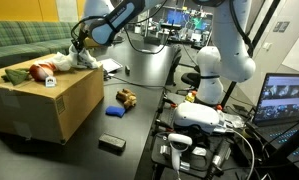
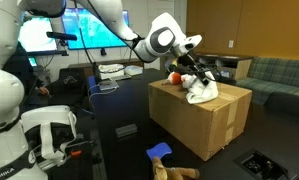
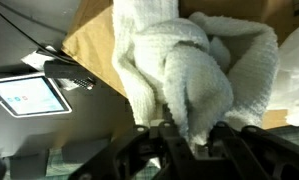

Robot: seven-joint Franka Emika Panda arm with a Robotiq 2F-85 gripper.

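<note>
A white cloth [image 1: 86,57] lies bunched at the corner of the cardboard box top, partly draping over the edge. My gripper [image 2: 202,73] is low over this corner, touching the cloth [image 2: 201,92]. From the wrist, the cloth [image 3: 179,65] fills the middle of the view and rises up to the gripper, between its dark fingers. Folds of cloth cover the fingertips, so how firmly they stand against it cannot be made out. The cardboard box [image 2: 224,128] stands on the dark table.
Red and green items [image 1: 41,71] sit on the box beside the cloth. A blue object [image 1: 123,95], a brown toy [image 2: 172,157] and a black object [image 1: 112,143] lie on the dark table. A patterned sofa [image 1: 29,37] stands behind the box.
</note>
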